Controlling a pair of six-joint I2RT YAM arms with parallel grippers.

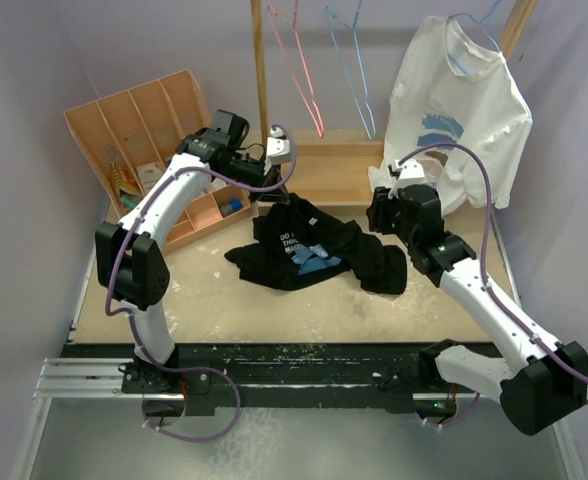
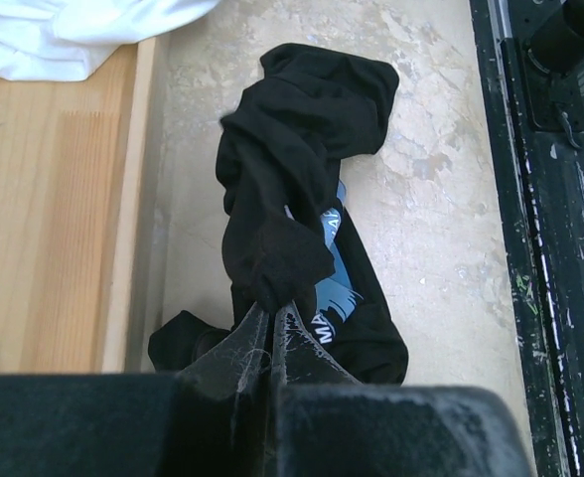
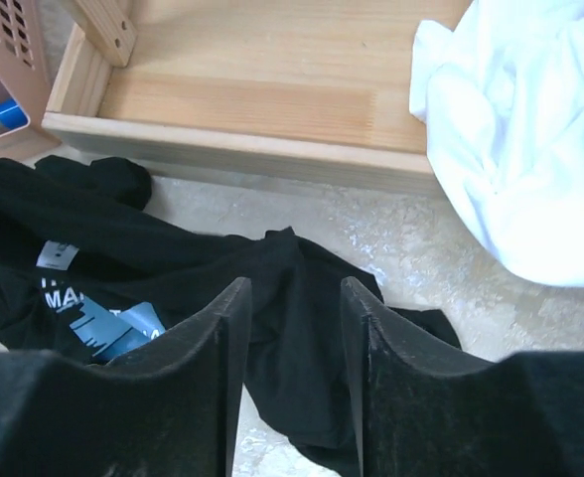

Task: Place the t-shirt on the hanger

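Note:
A black t-shirt with white text and a blue print (image 1: pixel 314 255) lies bunched on the pale table. My left gripper (image 1: pixel 279 185) is shut on a raised fold of it, seen in the left wrist view (image 2: pixel 272 308). My right gripper (image 1: pixel 379 215) is over the shirt's right part; in the right wrist view its fingers (image 3: pixel 362 338) are apart above the black cloth (image 3: pixel 292 378), nothing visible held.
A pink hanger (image 1: pixel 310 90) and a blue hanger (image 1: pixel 359 80) hang at the back. A white shirt (image 1: pixel 454 120) hangs at the back right. A pink plastic organiser (image 1: pixel 114 130) stands left; a wooden tray edge (image 3: pixel 252 149) borders the shirt.

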